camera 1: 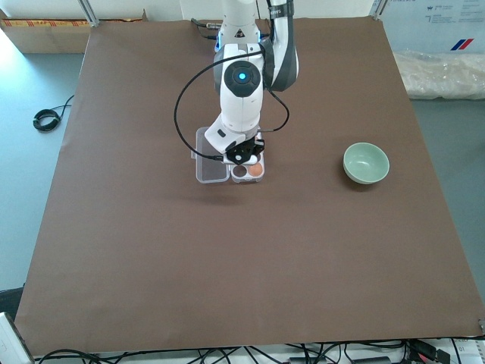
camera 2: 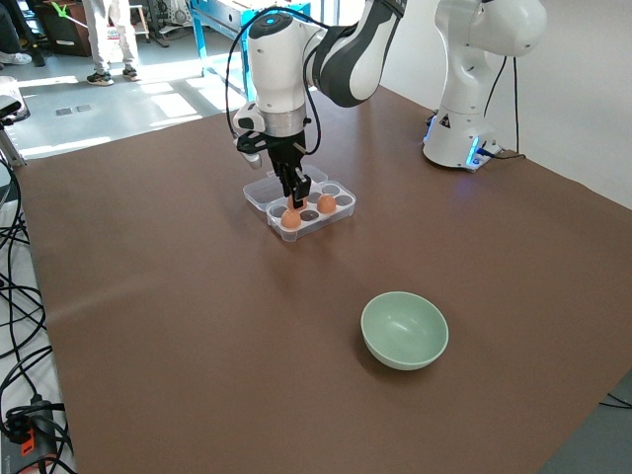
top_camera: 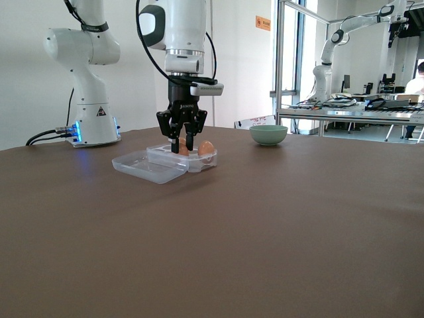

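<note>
A clear plastic egg box (camera 2: 310, 221) stands at the middle back of the brown table, its empty lid (top_camera: 149, 171) folded open, eggs in its cups, such as an egg (camera 2: 326, 203) and another egg (top_camera: 206, 148). My black gripper (top_camera: 182, 146) reaches straight down into the box, its fingertips around or right beside one partly hidden egg; whether it grips it I cannot tell. From the left camera the arm hides the upper part of the egg cups. A pale green bowl (camera 1: 366, 162) sits apart from the box, upright and empty.
The brown table (camera 1: 242, 265) is clear in front and around the bowl. My white arm's base (top_camera: 93, 112) stands at the side of the table in the top and right views. Cables lie along the table's outer edges.
</note>
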